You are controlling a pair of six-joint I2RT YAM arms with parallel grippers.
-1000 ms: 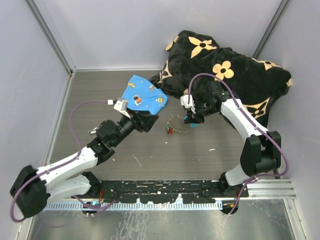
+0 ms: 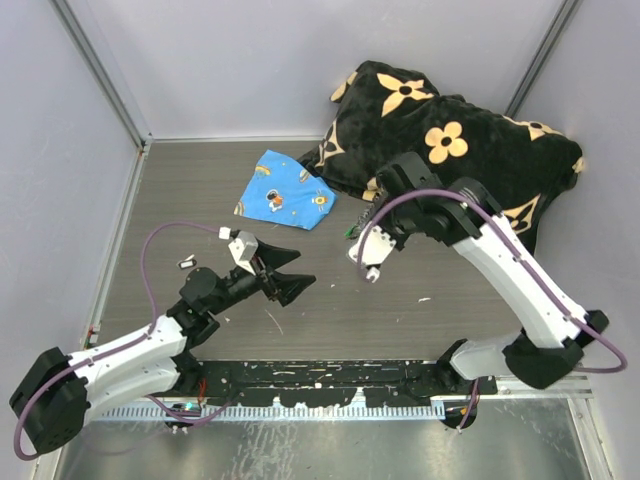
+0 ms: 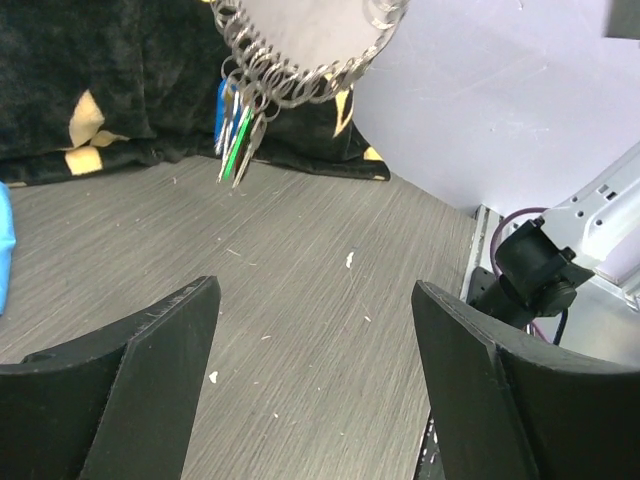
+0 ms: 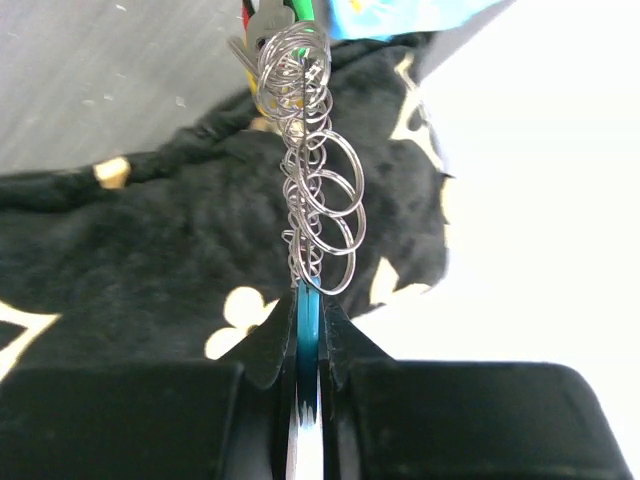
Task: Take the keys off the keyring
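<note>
In the right wrist view, my right gripper is shut on a blue piece (image 4: 307,345) on the keyring. From it runs the silvery coiled keyring (image 4: 325,200), with green and metal ends bunched at its far end. The left wrist view shows the coil (image 3: 290,80) held up in the air. Several thin keys (image 3: 238,140), some blue or green, dangle from it above the table. My left gripper (image 2: 305,270) is to the left of the right one and lower in the top view. Its fingers (image 3: 170,350) stand wide apart, with nothing between them.
A dark cushion or blanket with yellow flowers (image 2: 447,142) fills the back right. A blue patterned cloth (image 2: 285,192) lies at the back middle. The wooden table (image 2: 360,325) between and in front of the arms is mostly clear, apart from small scraps.
My right gripper has risen toward the camera, lifting the keyring that earlier showed as a loop low over the table. The left gripper's fingers have spread, and the left arm has shifted slightly.
</note>
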